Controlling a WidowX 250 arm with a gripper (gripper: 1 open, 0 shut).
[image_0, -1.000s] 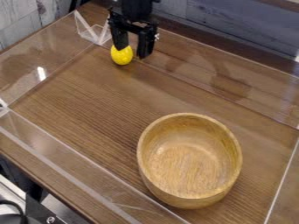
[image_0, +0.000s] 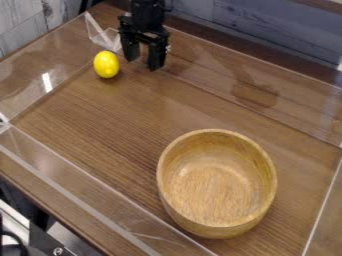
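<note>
A yellow oval object (image_0: 107, 64) lies on the wooden table at the upper left. My black gripper (image_0: 142, 50) is just right of it and a little behind, open, apart from it. A large round tan bowl (image_0: 217, 205) sits at the lower right.
The brown table (image_0: 94, 130) is otherwise clear in the middle and to the right. A pale, translucent shape stands behind the yellow object near the top left. Dark cables show beyond the lower-left edge.
The yellow object has moved left and slightly toward the front. My gripper has shifted a little left. The bowl is unchanged.
</note>
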